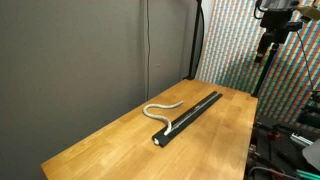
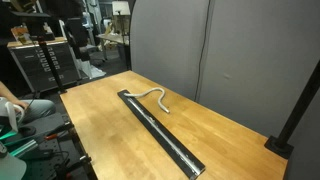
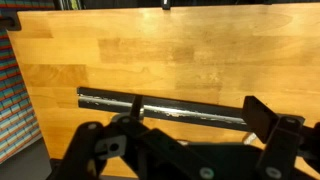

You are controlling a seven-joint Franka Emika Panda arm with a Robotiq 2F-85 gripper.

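A long black strip with a lighter groove lies on the wooden table. Across it, a pale, bent, rope-like piece rests in a curve, partly over the strip and partly on bare wood; in exterior view 2 the same piece shows near the strip's far end. High above the table hangs my gripper, well clear of both. In the wrist view, the fingers stand wide apart, open, with the strip, the table and a bit of the pale piece visible below. The gripper itself hides most of the pale piece there.
The wooden table is otherwise bare, with free room on both sides of the strip. A grey partition runs along one side, and a black post stands by a corner. A multicoloured patterned panel is behind the arm.
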